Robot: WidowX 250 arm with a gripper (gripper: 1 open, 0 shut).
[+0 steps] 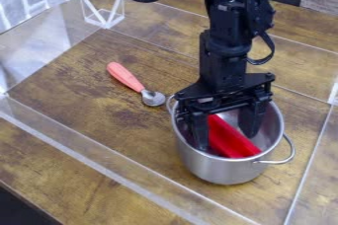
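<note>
My black gripper [224, 115] reaches down into a steel pot [230, 170] at the right of the camera view, its fingers open and spread inside the rim. A red object [232, 138] lies in the pot between and below the fingers; part of it is hidden by the gripper, and I cannot tell whether the fingers touch it.
A spoon with a red handle [125, 77] lies on the wooden table [73, 140] left of the pot. The table's left and middle are mostly clear. A clear barrier with a white bracket stands at the upper left.
</note>
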